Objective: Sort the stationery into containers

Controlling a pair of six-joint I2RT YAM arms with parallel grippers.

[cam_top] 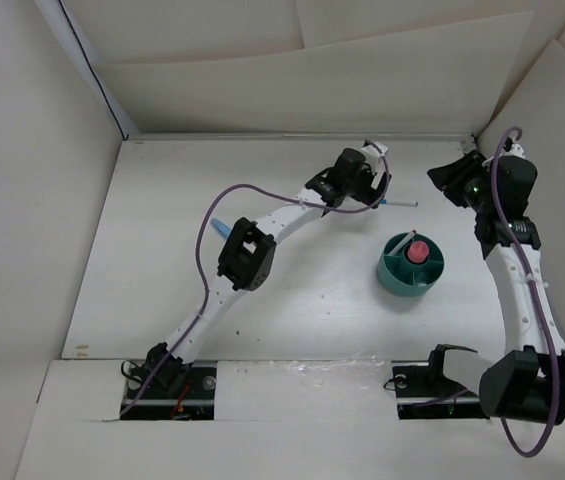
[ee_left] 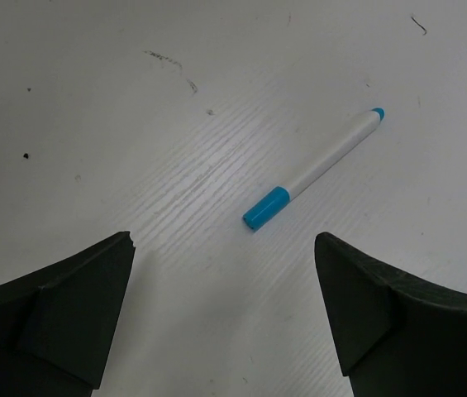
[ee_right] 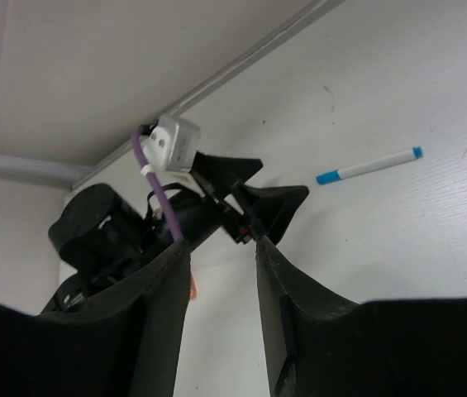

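A white marker with blue cap (ee_left: 332,157) lies on the table, below and between the fingers of my left gripper, which is open above it. In the top view that gripper (cam_top: 376,182) partly covers the marker's left end. The teal round organizer (cam_top: 410,285) holds a pale stick item and a pink round object (cam_top: 417,252). My right gripper (cam_top: 444,177) hangs open at the back right, above the table, nothing visible between its fingers. A blue item (cam_top: 220,227) lies left of my left arm.
The table (cam_top: 142,280) is otherwise clear at left and at front centre. Panel walls surround it at back and sides. An orange item (ee_right: 192,288) is mostly hidden behind the left arm in the right wrist view.
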